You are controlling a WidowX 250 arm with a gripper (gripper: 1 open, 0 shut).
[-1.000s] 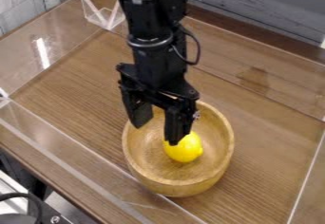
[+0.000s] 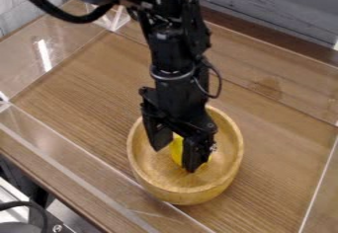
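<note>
A wooden bowl (image 2: 156, 183) sits on the wooden table toward the front centre. In it is a yellow object (image 2: 177, 154), partly hidden by my black gripper (image 2: 177, 151), whose fingers stand open around it, down inside the bowl. Whether they touch it is unclear.
The wooden table (image 2: 79, 79) is clear to the left and right of the bowl. A grey panel runs along the back right, and a small pale object stands at the back left behind a cable. Clear edging runs along the front left and right.
My gripper has moved right and down over the yellow object, which was in plain view in the bowl and is now partly covered.
</note>
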